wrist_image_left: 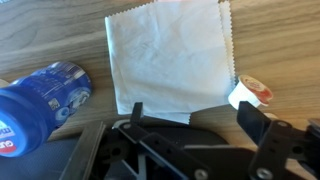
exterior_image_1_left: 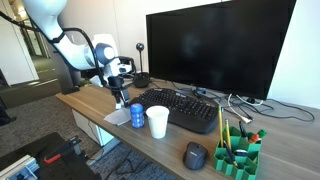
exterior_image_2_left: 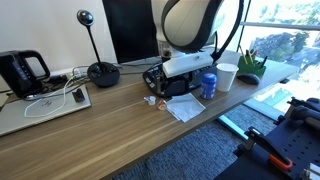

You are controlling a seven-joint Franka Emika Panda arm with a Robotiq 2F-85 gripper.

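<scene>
In the wrist view, a white cloth or paper towel [wrist_image_left: 172, 58] with a serrated edge lies flat on the wooden table. My gripper is over its near edge, fingers apart, with nothing visible between them. Close to the right finger is a small white cylindrical piece [wrist_image_left: 250, 92] with an orange-brown face. A blue can [wrist_image_left: 40, 108] is to the left, apart from the fingers. Exterior view 2 also shows the cloth [exterior_image_2_left: 185, 107] beside the blue can [exterior_image_2_left: 209, 86], with small white and orange bits at the cloth's other side.
A white cup [exterior_image_1_left: 157, 122] stands beside the can, with a black keyboard [exterior_image_1_left: 178, 108] behind. Farther along are a mouse [exterior_image_1_left: 195, 156] and a green holder [exterior_image_1_left: 238, 152] with pens. A kettle [exterior_image_2_left: 33, 68] stands at the other end. Bare wood lies between.
</scene>
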